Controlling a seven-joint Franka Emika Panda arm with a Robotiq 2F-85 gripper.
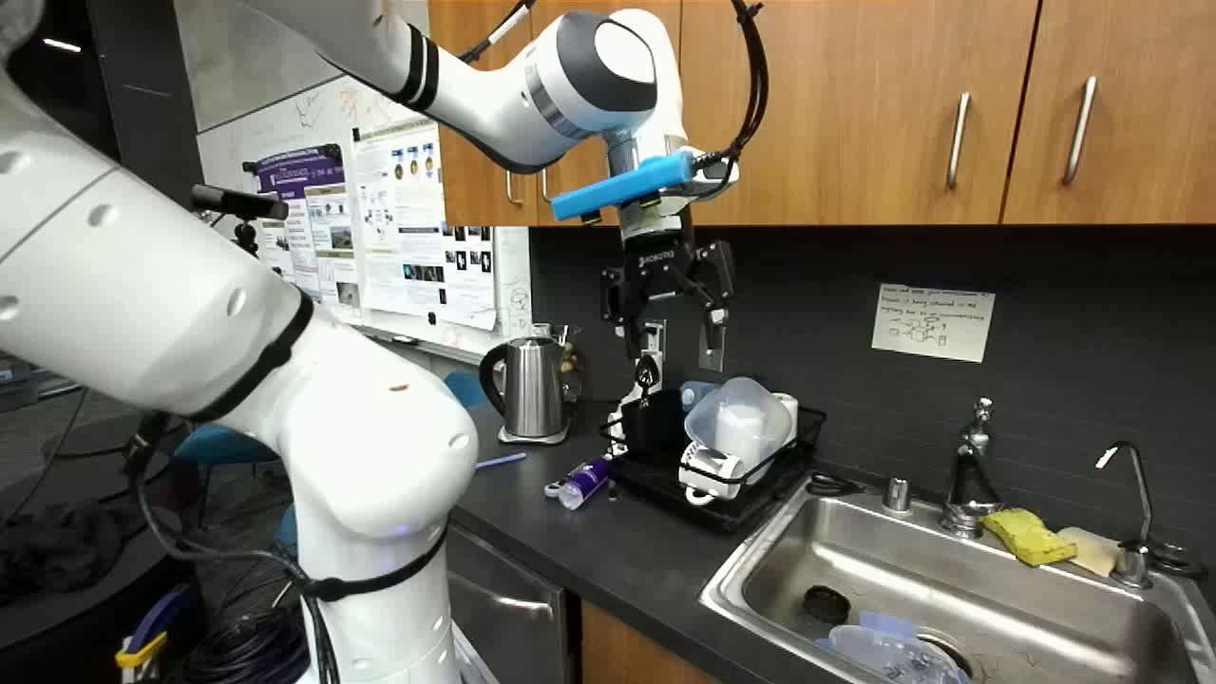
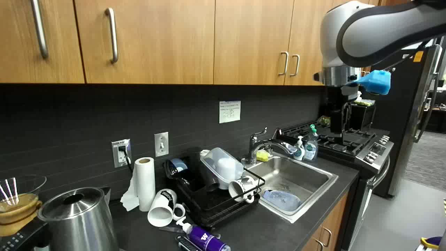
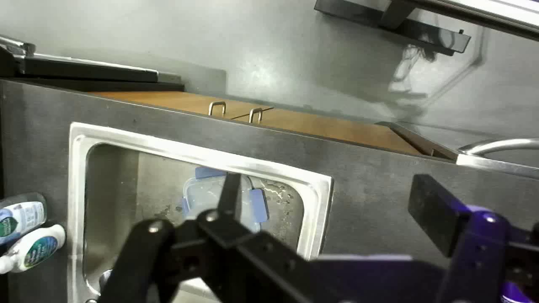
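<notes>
High over the counter, my gripper (image 1: 670, 336) hangs pointing down with its fingers spread and nothing between them. In the wrist view the open gripper spans from above the sink to the bare counter, one dark finger at each side. A clear lid with blue clips (image 3: 204, 192) lies in the steel sink (image 3: 202, 157), partly hidden by a finger. On the black dish rack (image 1: 730, 519) sit a clear plastic container (image 2: 221, 167) and a patterned white mug (image 2: 241, 187). A purple bottle (image 1: 584, 484) is on the counter left of the rack.
A steel kettle (image 1: 532, 388) stands back left on the counter. Another white mug (image 2: 162, 207) lies beside a paper towel roll (image 2: 145, 184). Wooden cabinets (image 1: 844, 114) overhang the counter. Soap bottles (image 2: 311, 144) stand beyond the faucet (image 2: 255, 144).
</notes>
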